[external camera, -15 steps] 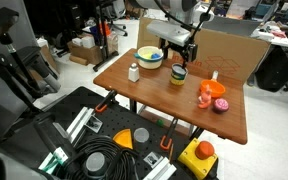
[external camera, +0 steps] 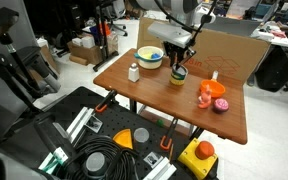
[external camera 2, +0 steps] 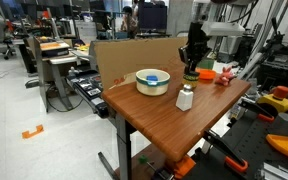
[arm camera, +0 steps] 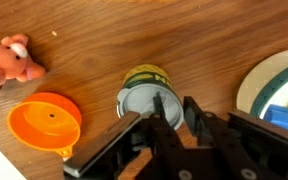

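A can or cup with a yellow-green label and a pale round top [arm camera: 136,100] stands upright on the wooden table. It also shows as a labelled can [external camera: 178,77] in exterior view 1, and as a can [external camera 2: 190,76] in exterior view 2. My gripper is right over it, pointing down. In the wrist view the dark fingertips stand a little apart at the can's right-hand rim, one over the pale top and the other near its outer edge. Whether they touch the rim cannot be told.
Left of the can sits a white bowl [external camera: 149,57] with blue and yellow things in it; a white bottle [external camera: 133,73] stands nearby. On the other side are an orange bowl [arm camera: 45,122], a pink-orange toy [arm camera: 11,63] and a pink round thing [external camera: 220,105].
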